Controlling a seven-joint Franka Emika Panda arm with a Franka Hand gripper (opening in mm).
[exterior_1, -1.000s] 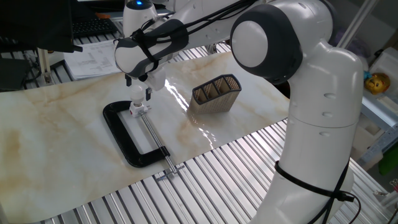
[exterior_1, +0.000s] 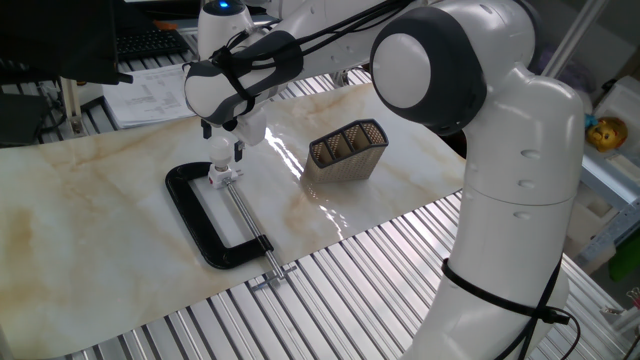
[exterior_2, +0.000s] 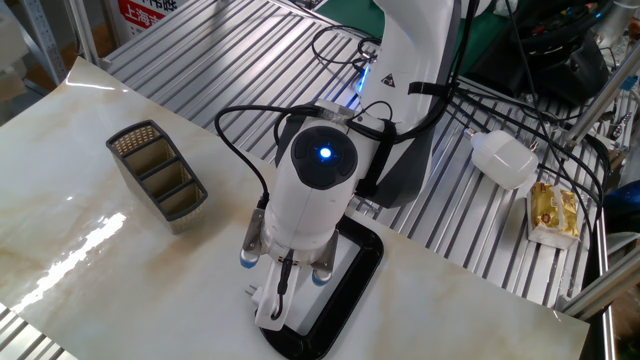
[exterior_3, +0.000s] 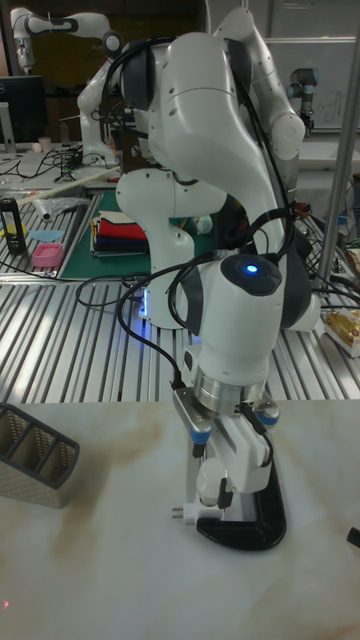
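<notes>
A black C-clamp (exterior_1: 196, 218) with a steel screw lies flat on the marble-patterned sheet (exterior_1: 85, 215). At its far end sits a small white plug piece (exterior_1: 221, 176) with a rounded white top (exterior_1: 221, 150). Metal prongs on the plug piece (exterior_3: 192, 514) point left in exterior view 3. Just above it hangs my gripper (exterior_1: 223, 141), pointing down and open, its fingertips (exterior_2: 322, 275) wide apart on either side of the rounded top. A white block (exterior_3: 243, 453) with a cable hangs beside the fingers and partly hides the piece; any contact is unclear.
A divided mesh holder (exterior_1: 348, 152) stands upright on the sheet, apart from the clamp. Off the sheet, a white rounded object (exterior_2: 503, 160) and a gold-topped box (exterior_2: 553, 215) rest on the slatted metal table. Left of the clamp in exterior view 1, the sheet is bare.
</notes>
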